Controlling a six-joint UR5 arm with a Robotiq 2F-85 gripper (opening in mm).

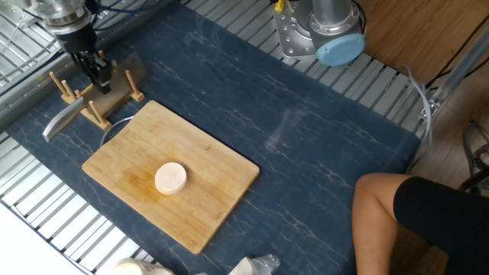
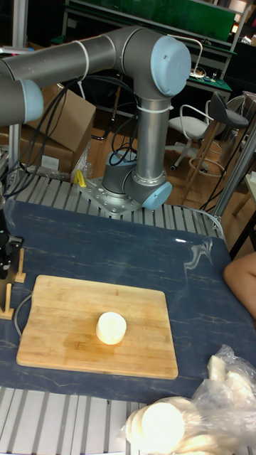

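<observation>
A large knife (image 1: 61, 121) with a silver handle and a wide blade lies in a wooden peg rack (image 1: 98, 116) at the upper left in exterior view 2. My black gripper (image 1: 102, 85) points down at the blade; whether its fingers are apart or closed on the blade cannot be made out. In exterior view 3 only part of the gripper (image 2: 9, 254) shows at the left edge, and the knife is hard to make out. A pale round piece (image 1: 170, 178) sits on the wooden cutting board (image 1: 218, 179), well apart from the gripper.
A person's arm (image 1: 374, 221) rests at the table's right side. Plastic bags with pale round pieces (image 2: 155, 429) lie at the front edge. The robot's base (image 1: 306, 34) stands at the back. Between board and base the dark tabletop (image 1: 252, 99) is clear.
</observation>
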